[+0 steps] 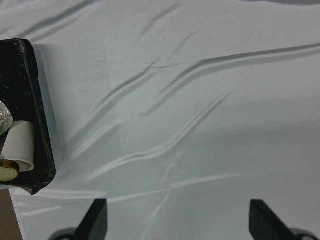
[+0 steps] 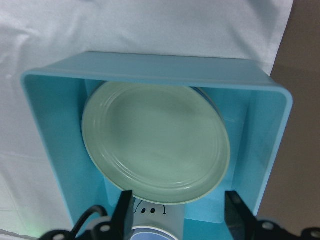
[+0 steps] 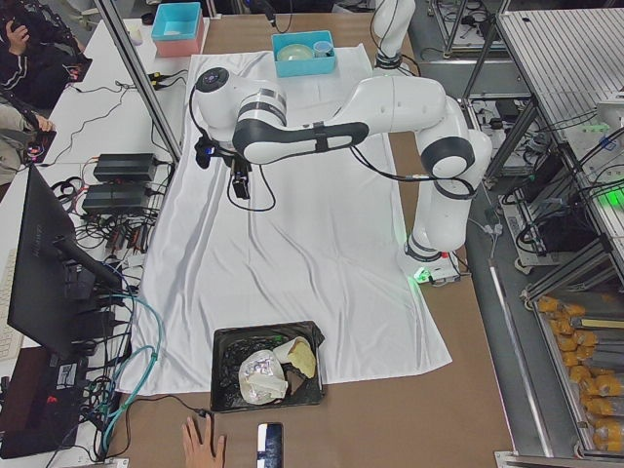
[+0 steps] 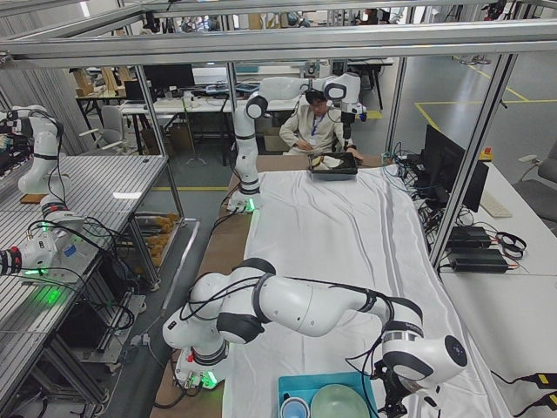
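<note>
My left gripper hangs open over bare white cloth [image 1: 200,125], nothing between its fingers. A black tray [image 3: 224,366] at the near end holds foil, a paper cup [image 1: 20,145] and bread [image 1: 7,171]; in the left wrist view it sits at the left edge. My right gripper stands open above a blue bin [image 2: 260,150] at the far end. In the bin lie a pale green plate [image 2: 155,140] and a cup [image 2: 157,220] with a drawn face.
The middle of the cloth is clear. A monitor [image 3: 44,263], cables and black boxes line the side table. A phone [image 3: 270,444] and a person's hand [image 3: 203,444] are at the near edge. Metal posts frame the workspace.
</note>
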